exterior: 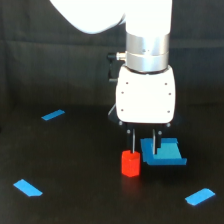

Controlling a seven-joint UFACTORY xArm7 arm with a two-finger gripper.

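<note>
A red block (pixel 131 163) stands on the dark table near the middle of the view. Just right of it and a bit farther back lies a light-blue square tray (pixel 170 158) with raised edges. My gripper (pixel 144 148) points down with its two thin fingers apart. One finger is in line with the top of the red block, the other in front of the tray's left part. Between the fingers I see nothing held. Whether the left finger touches the block cannot be made out.
Blue tape strips mark the table: one at the back left (pixel 53 115), one at the front left (pixel 28 188), one at the front right (pixel 200 197). The table's left side and front middle are clear.
</note>
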